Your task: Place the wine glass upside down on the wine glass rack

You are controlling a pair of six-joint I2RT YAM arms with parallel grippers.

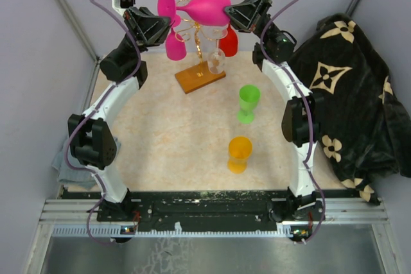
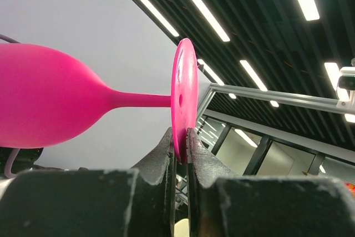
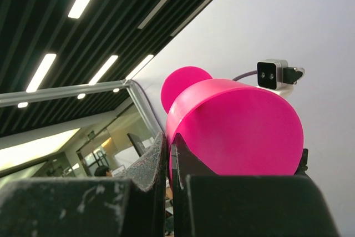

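A pink wine glass (image 1: 205,9) is held sideways in the air above the gold rack (image 1: 199,78), between both grippers. My left gripper has its fingertips at the edge of the round foot (image 2: 183,81), closed or nearly closed on it. My right gripper is shut on the rim of the bowl (image 3: 238,126). On the rack hang pink, red and clear glasses upside down, partly hidden behind the held glass.
A green glass (image 1: 248,102) and an orange glass (image 1: 239,153) stand upright on the right half of the table. A dark patterned blanket (image 1: 359,107) fills the right side. The left and middle table is clear except for a grey-blue cloth at the front left.
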